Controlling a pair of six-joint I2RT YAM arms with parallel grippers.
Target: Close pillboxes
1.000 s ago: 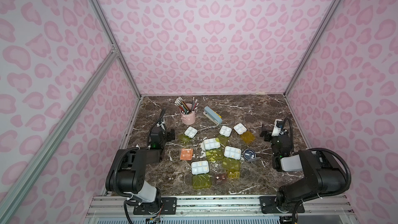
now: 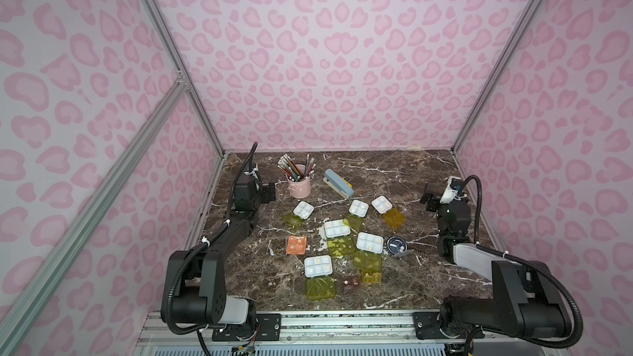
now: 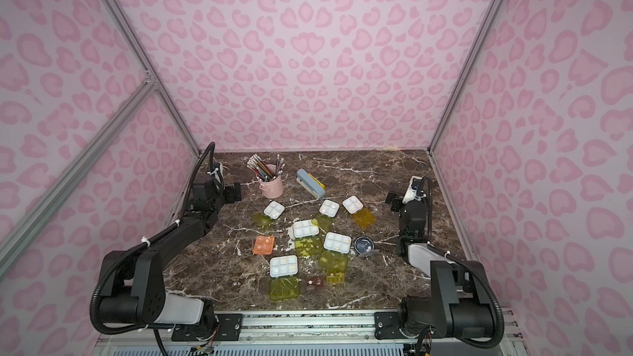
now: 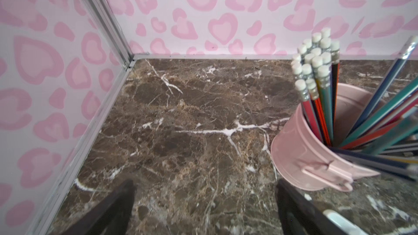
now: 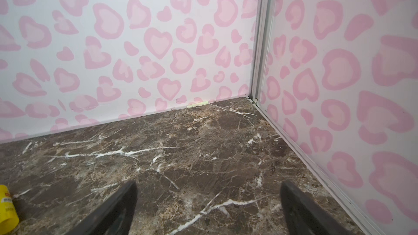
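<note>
Open pillboxes with white compartment trays and yellow-green or amber lids cover the middle of the table, among them a front box, a centre box, a right box and smaller ones behind. An orange box lies left of centre, a round dark blue box at right. My left gripper hangs at the left beside the pencil cup, open and empty. My right gripper is at the right, open and empty, facing bare table in the right wrist view.
A pink pencil cup and a grey stapler stand at the back middle. The back corners of the table are clear. Walls enclose the left, back and right sides.
Both arms have moved toward the back of the table and slightly changed pose, with both grippers higher in the top left view. The boxes have not moved.
</note>
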